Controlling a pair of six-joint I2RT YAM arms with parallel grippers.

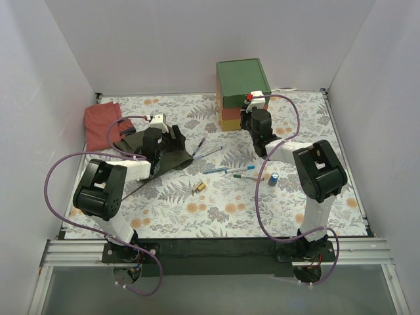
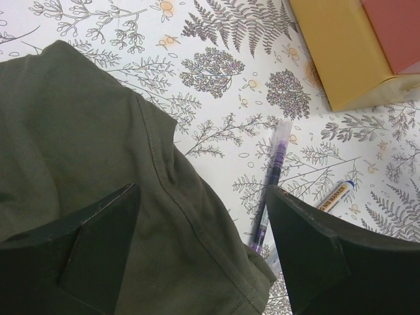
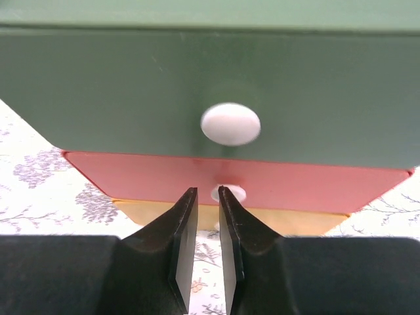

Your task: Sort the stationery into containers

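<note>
A three-tier drawer box stands at the back, its green drawer [image 1: 241, 79] above a red drawer [image 3: 157, 172] and a yellow drawer [image 2: 338, 62], each face closed. At its front, my right gripper is slightly open with an empty narrow gap; its tips overlap the red drawer's white knob [image 3: 230, 193] in view, contact unclear. My left gripper is open and empty above a dark green cloth [image 2: 131, 151]. Beside that cloth lies a purple pen [image 2: 275, 164]. Blue markers [image 1: 214, 170] and a green-ended marker [image 1: 248, 176] lie mid-table.
A red cloth [image 1: 100, 123] is at the back left. A blue can [image 1: 273, 178] stands near the right forearm, and small yellowish pieces [image 1: 199, 187] lie at the centre. The front of the table is mostly clear.
</note>
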